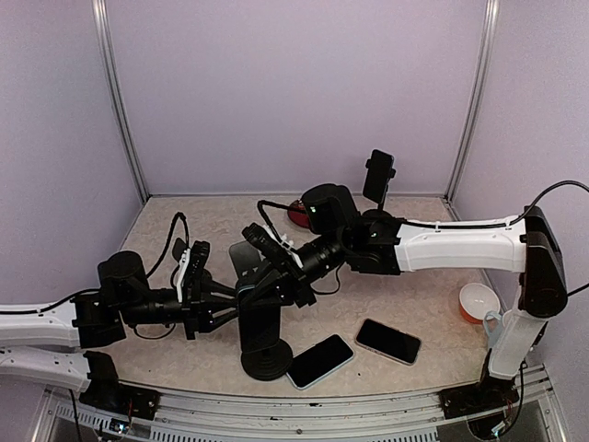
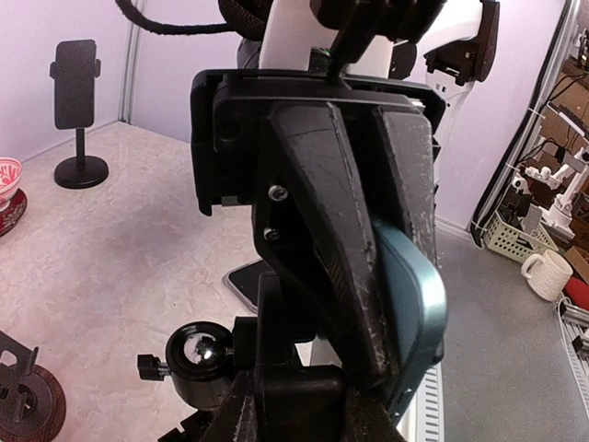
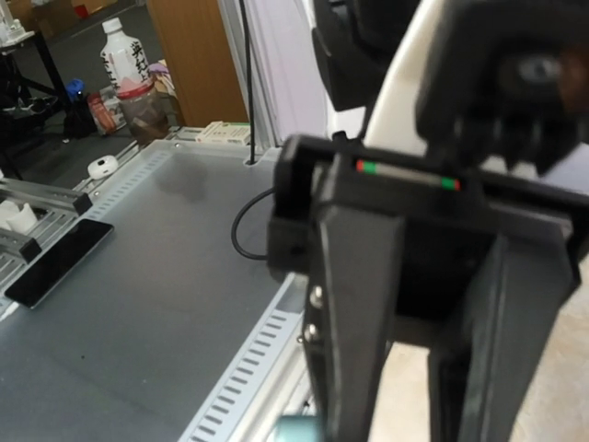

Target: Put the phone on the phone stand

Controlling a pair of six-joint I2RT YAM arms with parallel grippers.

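Observation:
In the top view a black phone stand (image 1: 265, 363) stands at front centre. My left gripper (image 1: 230, 304) is shut on it near its head. My right gripper (image 1: 253, 290) is shut on a phone with a light blue edge, held upright at the stand's head. In the left wrist view that phone (image 2: 414, 304) shows between my right gripper's fingers, close beside the stand's holder (image 2: 299, 396). Whether the phone rests on the holder is hidden. The right wrist view shows mostly dark gripper parts.
Two phones, one (image 1: 319, 361) beside the stand's base and another (image 1: 388, 341), lie on the table. A bowl (image 1: 479, 300) and mug sit at right. Another stand (image 2: 80, 170) and a red bowl are at the back.

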